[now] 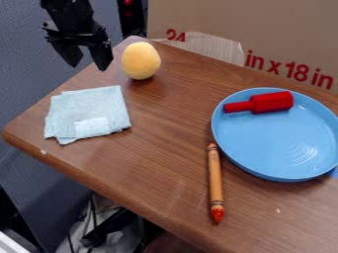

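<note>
My black gripper point(86, 49) is raised at the upper left, over the table's far left edge, above and left of a yellow egg-shaped object point(141, 60). Whether its fingers are open or shut is unclear. A folded pale blue cloth point(87, 111) lies on the wooden table below it. On the right, a blue plate point(275, 148) holds a red cylinder with a thin handle point(271, 102). An orange crayon point(215, 183) lies left of the plate.
A cardboard box point(251, 30) stands behind the table point(145, 173). The middle and front left of the wooden top are clear. The table's left edge borders a grey area.
</note>
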